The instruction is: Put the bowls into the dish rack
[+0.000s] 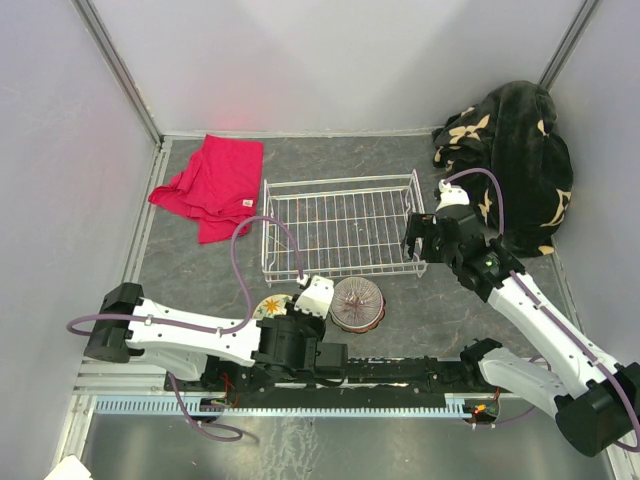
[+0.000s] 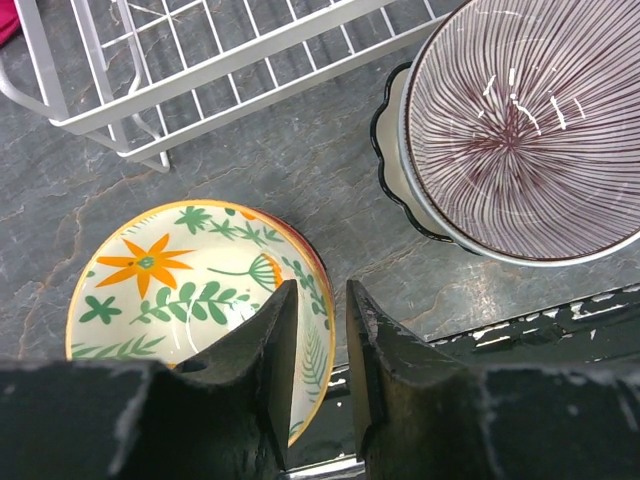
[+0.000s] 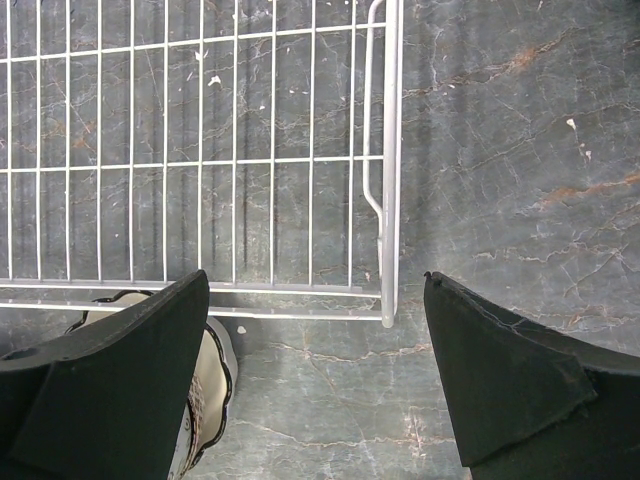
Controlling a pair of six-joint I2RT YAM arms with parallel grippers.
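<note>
A cream bowl [image 2: 200, 260] with orange flowers and green leaves sits near the table's front edge. My left gripper is over its right side, fingers part open; the rim shows in the gap between the fingers, and I cannot tell whether they touch it. To the right is a purple-striped bowl [image 2: 515, 130], stacked on a cream one with a dark scalloped edge [image 2: 392, 165]. Behind them stands the empty white wire dish rack [image 1: 342, 271]. My right gripper hangs open over the rack's front right corner, holding nothing.
A red cloth [image 1: 215, 190] lies left of the rack. At the back right is a dark flowered blanket [image 1: 515, 150]. Bare grey tabletop [image 1: 195, 262] shows at the left, and walls enclose the back and sides.
</note>
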